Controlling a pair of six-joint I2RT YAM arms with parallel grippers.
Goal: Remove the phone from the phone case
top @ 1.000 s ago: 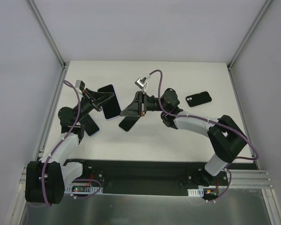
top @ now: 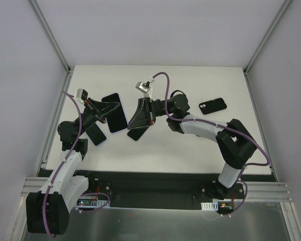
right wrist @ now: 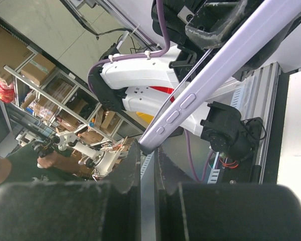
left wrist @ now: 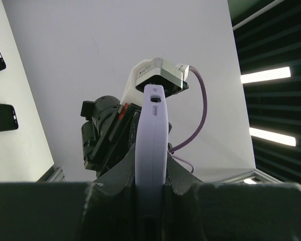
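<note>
In the top view a dark-screened phone (top: 114,111) sits in a pale purple case (top: 125,129), held up and tilted between my two arms. My left gripper is shut across the case, whose narrow end (left wrist: 153,135) with a port hole faces the left wrist camera. At a corner of the case, my right gripper is shut on the rim. The case's side with buttons (right wrist: 183,108) runs diagonally up through the right wrist view. A thin pale strip (right wrist: 183,82) lies beside that side, with background showing between; what it belongs to is hard to tell.
On the white table lie a dark phone (top: 96,134) at the left, another (top: 137,132) beneath the right gripper, and a third (top: 212,106) at the right. The table's middle right is largely clear. The arms stand close together around the phone.
The left arm and the phone in its case have shifted slightly left. My right gripper has moved a little left and toward the table's front, its arm tilting slightly.
</note>
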